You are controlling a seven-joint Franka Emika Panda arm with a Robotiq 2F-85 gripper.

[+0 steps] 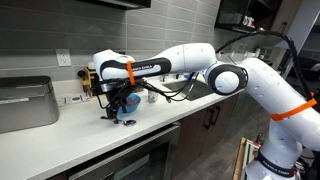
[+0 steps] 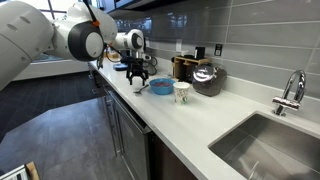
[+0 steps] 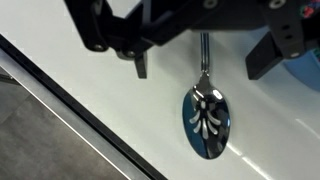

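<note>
A shiny slotted spoon (image 3: 207, 120) lies on the white counter. In the wrist view its bowl faces me and its handle runs up between my fingers. My gripper is open above it, with one finger on each side of the handle and nothing gripped. In exterior view 1 the gripper (image 1: 114, 116) is low over the counter, and the spoon's bowl (image 1: 128, 122) shows just to its right; most of the handle is hidden there. A blue bowl (image 2: 163, 88) stands close by.
The counter's front edge (image 3: 75, 105) runs near the spoon. A pale patterned cup (image 2: 183, 92) and a dark rounded appliance (image 2: 208, 78) stand past the bowl, then the sink (image 2: 262, 155). A grey bread box (image 1: 29, 103) is against the wall; the front left counter is clear.
</note>
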